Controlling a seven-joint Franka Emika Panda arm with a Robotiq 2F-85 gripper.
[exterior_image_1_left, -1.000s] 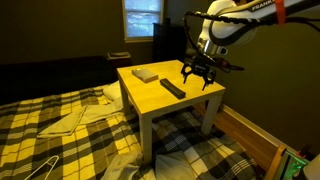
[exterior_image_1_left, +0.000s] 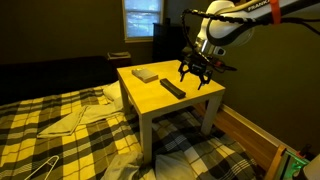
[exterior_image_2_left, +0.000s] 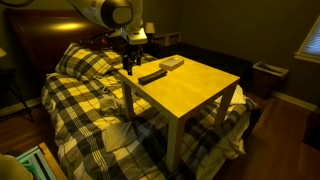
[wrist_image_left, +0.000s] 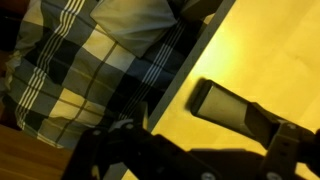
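A dark, narrow block (exterior_image_1_left: 173, 89) lies flat on the pale wooden table (exterior_image_1_left: 156, 103). A lighter, greyish box (exterior_image_1_left: 146, 75) rests farther back on the same top. My gripper (exterior_image_1_left: 193, 78) hangs above the table, to the right of the dark block in exterior view 1, its fingers spread and nothing held. In the wrist view, part of the dark block (wrist_image_left: 222, 107) shows between the spread fingers, with its right end hidden behind one finger (wrist_image_left: 268, 128). The second exterior view has the gripper (exterior_image_2_left: 131, 68) near the table's corner, close to the dark block (exterior_image_2_left: 152, 77).
A bed with a plaid blanket (exterior_image_1_left: 75, 130) borders the table, with pale cloths (exterior_image_1_left: 70, 122) lying on it. The table edge (wrist_image_left: 190, 85) runs diagonally through the wrist view. Much of the tabletop (exterior_image_2_left: 200, 82) is bare.
My gripper has shifted slightly left in exterior view 1, its fingers staying spread. The block and box have not moved.
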